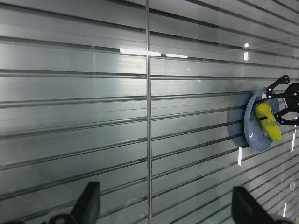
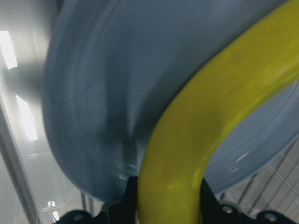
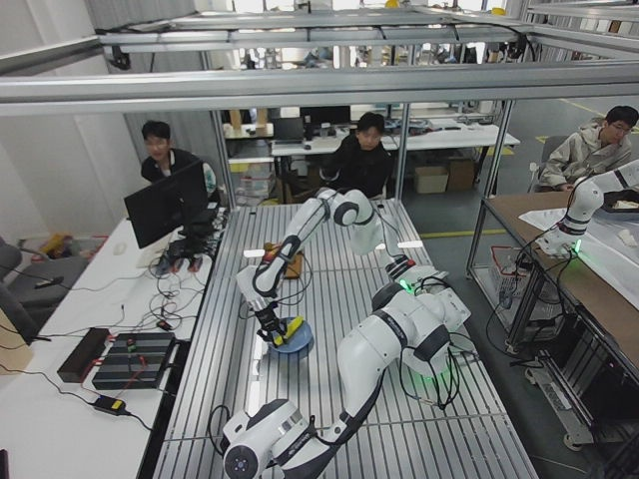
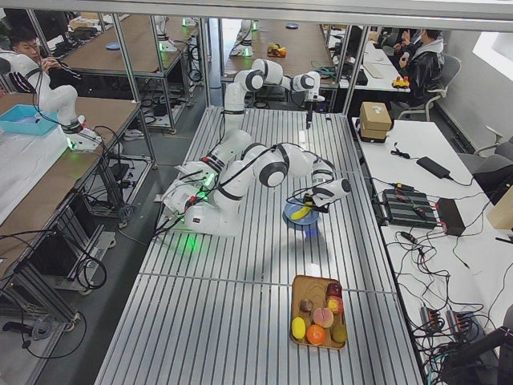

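Note:
A blue plate (image 3: 301,340) (image 1: 252,135) rests on the slatted metal table. On or just over it is a yellow banana (image 2: 205,116) (image 1: 267,122), with my right gripper shut on its end. My left gripper hangs over bare slats away from the plate, at the near end in the camera left view; its fingertips are dark and blurred at the bottom of the left wrist view, far apart, with nothing seen between them.
A wooden tray (image 4: 295,289) of fruit stands on the table beyond the plate in the camera left view. Cables and electronics cover the white side desk (image 3: 90,279). The middle of the near table is mostly clear.

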